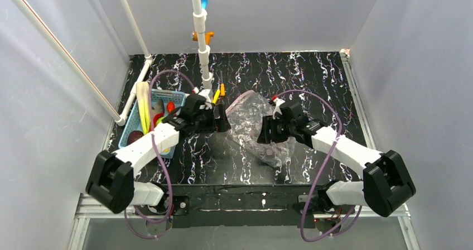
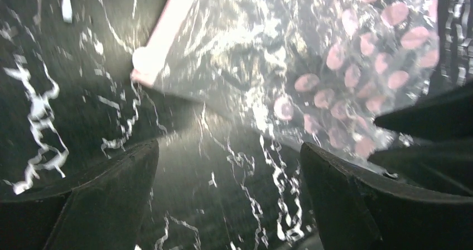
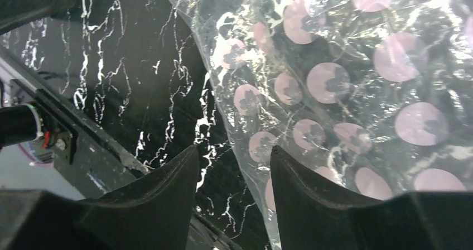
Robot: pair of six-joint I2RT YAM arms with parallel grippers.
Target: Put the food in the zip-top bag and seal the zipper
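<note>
The clear zip bag (image 1: 248,113) with pink dots (image 3: 328,83) lies flat and slanted on the dark marbled table. Its pink zipper strip (image 2: 170,24) runs along the far left end, with a pale slider (image 2: 144,59) near one corner. My left gripper (image 1: 222,123) is beside the bag's left edge, its fingers (image 2: 109,194) wide apart with only table between them. Over the bag's near part is my right gripper (image 1: 264,131). Its fingers (image 3: 181,191) stand open, with the bag's edge below the gap. Food sits in the blue basket (image 1: 177,95), including a long yellow item (image 1: 143,106) and a red one (image 1: 170,106).
A white pipe (image 1: 203,54) rises behind my left gripper, with yellow-and-orange tools (image 1: 216,96) at its foot. My left arm partly covers the basket. The table's far right is clear.
</note>
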